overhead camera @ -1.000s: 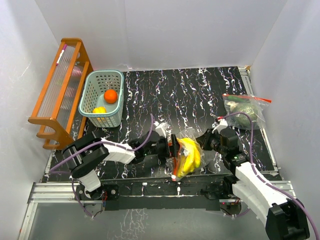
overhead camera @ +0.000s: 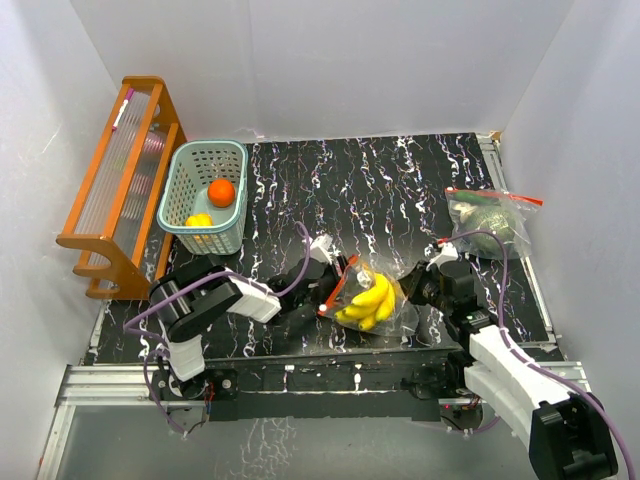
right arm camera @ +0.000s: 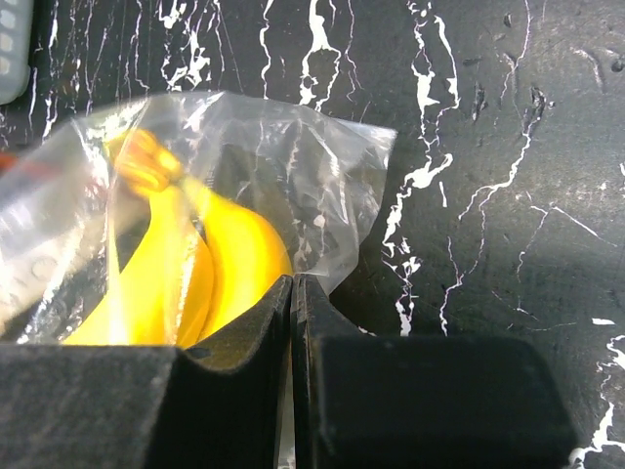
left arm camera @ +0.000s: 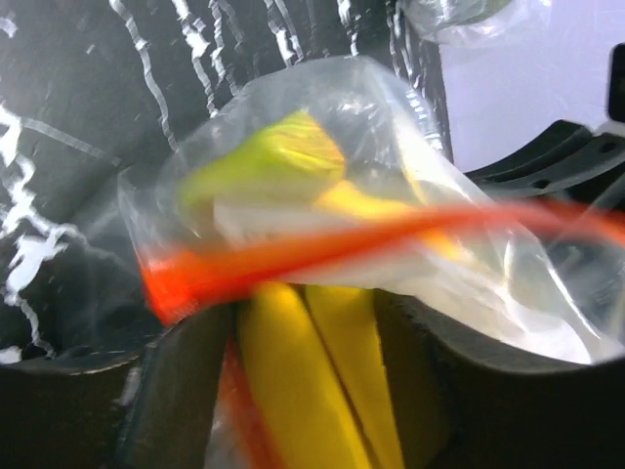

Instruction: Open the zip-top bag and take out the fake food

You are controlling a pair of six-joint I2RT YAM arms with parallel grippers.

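The clear zip bag (overhead camera: 402,316) with yellow bananas (overhead camera: 372,302) lies near the front edge between both grippers. My left gripper is part open at the bag's red-zipped mouth (left arm camera: 361,234), yellow fruit showing between its fingers; whether it touches the fruit is unclear. My right gripper is shut on the bag's clear plastic at the right side, beside the bananas (right arm camera: 234,264).
A mint basket (overhead camera: 175,185) holding an orange and a yellow item stands at back left, beside a wooden rack (overhead camera: 105,245). Another bag (overhead camera: 490,215) lies at back right. The middle back is clear.
The left gripper has shifted at the bag's mouth, and the bag with bananas has changed shape and position slightly. The right arm looks almost still.
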